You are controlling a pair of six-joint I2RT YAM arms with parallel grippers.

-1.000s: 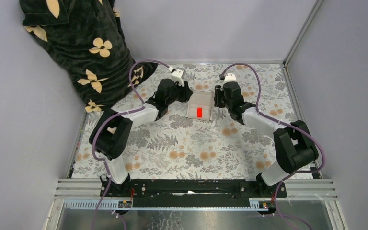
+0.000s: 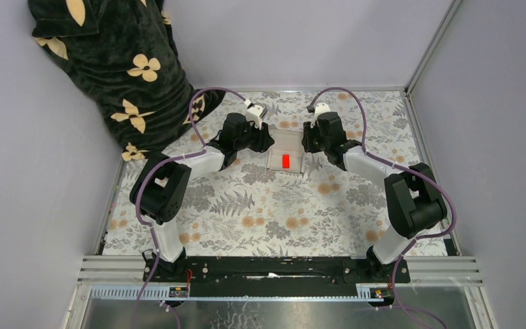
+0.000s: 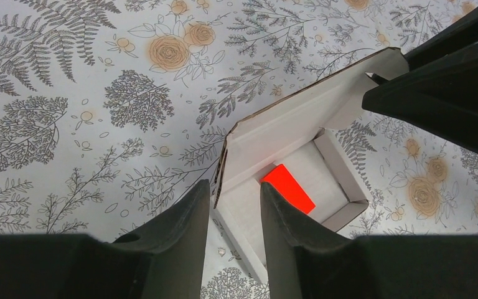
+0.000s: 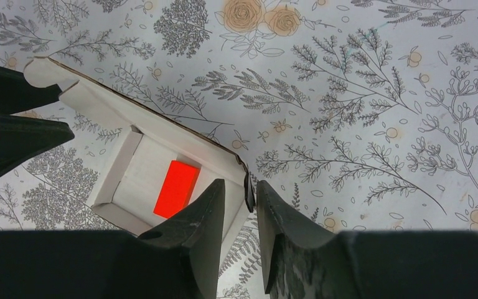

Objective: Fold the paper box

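Observation:
The white cardboard box (image 2: 287, 142) stands open mid-table, lid raised, a red block (image 2: 285, 161) inside. My left gripper is open at the lid's left end; the lid's folded edge (image 3: 299, 118) runs above the gap between its fingers. My right gripper is part open at the lid's other end, the bent end flap beside its fingertips. In each wrist view the other gripper's dark fingers reach in at the lid's far end.
A dark green flowered cloth (image 2: 130, 75) covers the back left corner. White walls surround the patterned table (image 2: 267, 212), whose front area is clear.
My right gripper has moved slightly toward the back and left, closer to the box lid. The left arm has shifted slightly since a second ago.

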